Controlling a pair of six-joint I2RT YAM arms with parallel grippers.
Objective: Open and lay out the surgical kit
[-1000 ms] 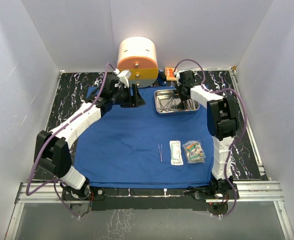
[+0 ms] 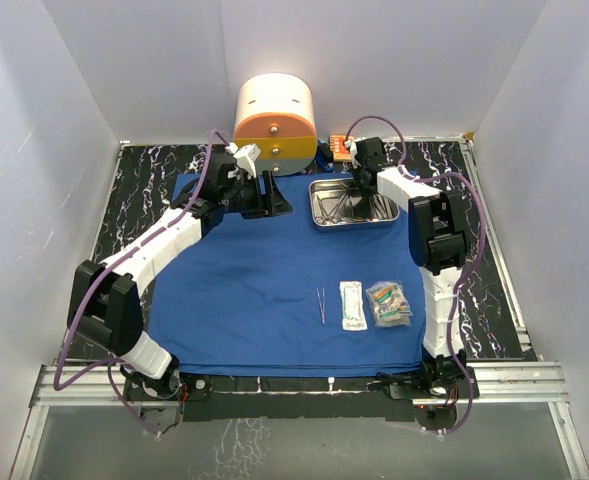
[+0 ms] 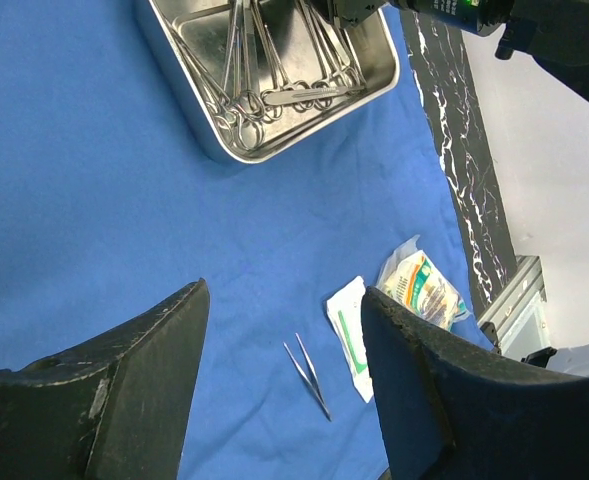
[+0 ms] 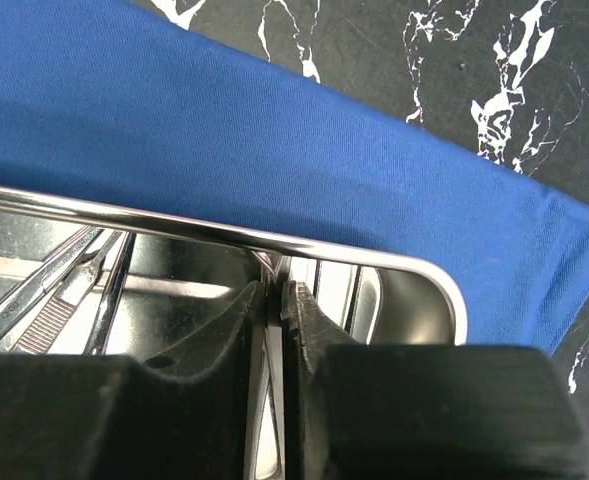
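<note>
A steel tray (image 2: 329, 224) of scissors, clamps and forceps (image 3: 304, 95) lies on the blue cloth. My right gripper is down inside it near a corner, fingers close together around slim metal instruments; whether it grips one is unclear. My left gripper (image 2: 274, 190) hangs open over the cloth left of the tray, empty. Thin tweezers (image 2: 322, 305), a white packet (image 2: 352, 305) and a clear bag of small items (image 2: 389, 304) lie on the front right of the cloth.
An orange and yellow drawer box (image 2: 274, 110) stands at the back, with a small orange object (image 2: 339, 146) beside it. The cloth's middle and left (image 2: 234, 290) are clear.
My right arm has shifted slightly left over the tray. My left gripper has moved very slightly toward the front.
</note>
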